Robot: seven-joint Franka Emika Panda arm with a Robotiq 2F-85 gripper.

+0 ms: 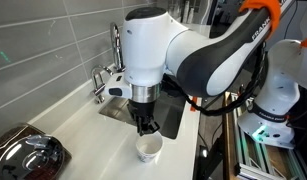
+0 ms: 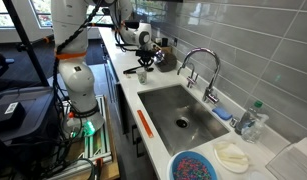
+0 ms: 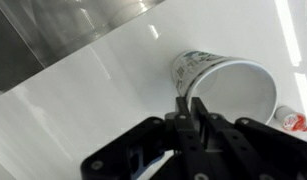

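A white cup with a printed pattern on its outside stands upright on the white counter. In the wrist view my gripper is at the cup's near left rim, its two dark fingertips close together. Whether the rim is held between them or only lies beneath them does not show clearly. From the first exterior side, the gripper points down at the back of the cup's rim. In the second exterior view the cup is small, below the gripper at the counter's far end.
The sink lies beside the cup, with a faucet behind it. A dark rack and another white vessel stand to the left. A small red-and-white item is near the cup. Bare counter lies left of it.
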